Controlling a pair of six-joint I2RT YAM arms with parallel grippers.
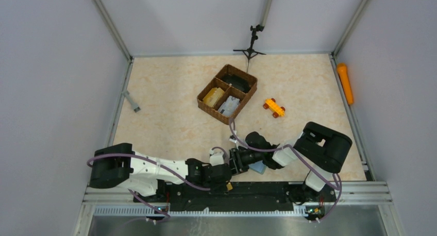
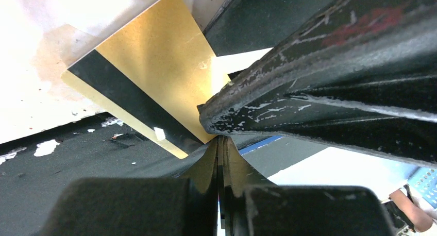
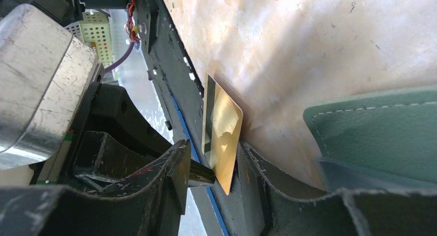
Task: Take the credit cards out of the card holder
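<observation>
A gold card with a black stripe (image 2: 154, 76) (image 3: 224, 128) is out at the table's front edge, tilted up from the surface. My left gripper is shut, its tips at a corner of the card; whether they pinch it cannot be seen. My right gripper is part open, with the card showing in the gap between its fingers. One dark right finger (image 2: 288, 91) covers part of the card in the left wrist view. The stitched green-blue card holder (image 3: 386, 128) (image 1: 257, 166) lies flat on the table, partly under the right arm.
A wicker basket (image 1: 213, 111) with several items stands at the back middle. To its right is a yellow toy car (image 1: 274, 107). A grey object (image 1: 131, 101) lies at the far left. Open tabletop (image 1: 165, 107) spreads left of the basket.
</observation>
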